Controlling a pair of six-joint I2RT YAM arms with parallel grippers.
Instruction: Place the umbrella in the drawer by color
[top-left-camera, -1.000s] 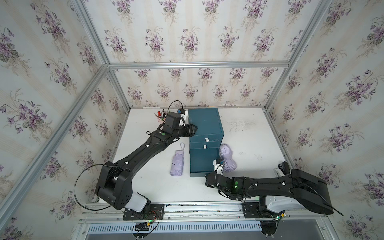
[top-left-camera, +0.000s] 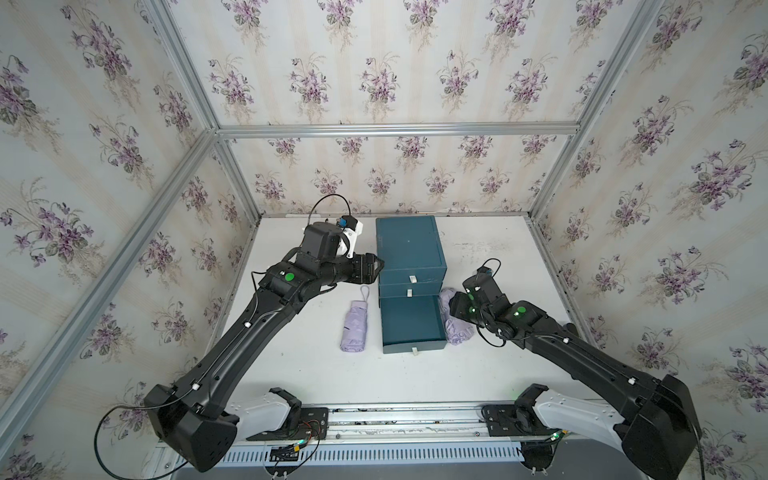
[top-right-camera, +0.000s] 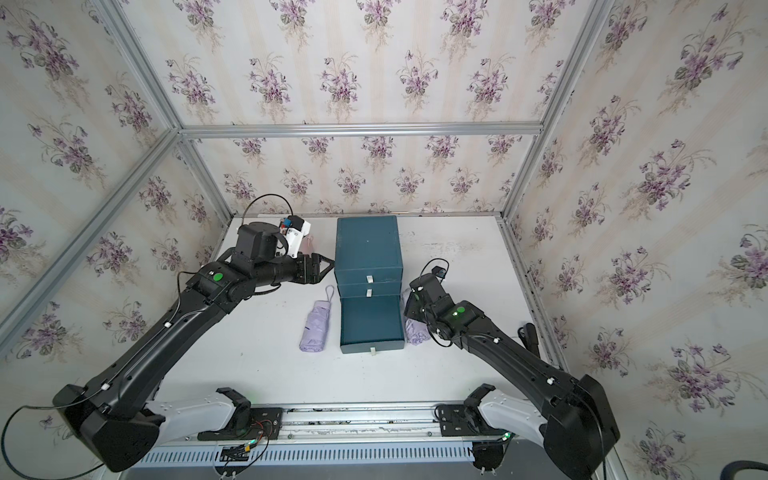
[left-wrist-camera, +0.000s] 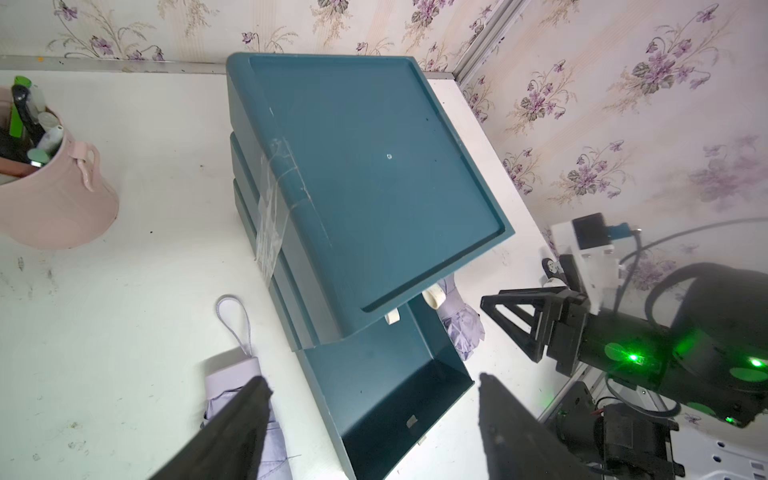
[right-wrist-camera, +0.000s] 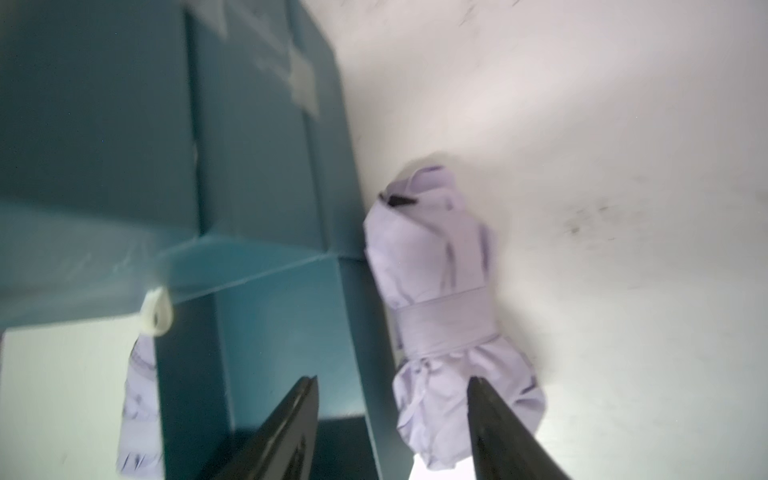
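Note:
My left gripper (top-left-camera: 366, 267) hangs part open beside the top of the teal drawer unit (top-left-camera: 408, 240), above a folded lilac umbrella (top-left-camera: 353, 328) on the table's left; nothing shows between its fingers. The bottom drawer (top-left-camera: 412, 318) is pulled out and empty. My right gripper (top-left-camera: 458, 305) is over a second lilac umbrella (right-wrist-camera: 448, 304) lying along the drawer's right side. In the right wrist view its fingers stand apart at that umbrella's lower end, apparently above it.
A pink holder of pens (left-wrist-camera: 56, 192) stands at the back left. The table (top-left-camera: 496, 248) is clear at the back right and front. Clear tape is on the unit's side.
My right arm has swung up and back from the drawer's front to over the right umbrella. The left arm has shifted slightly left and forward, away from the unit's top.

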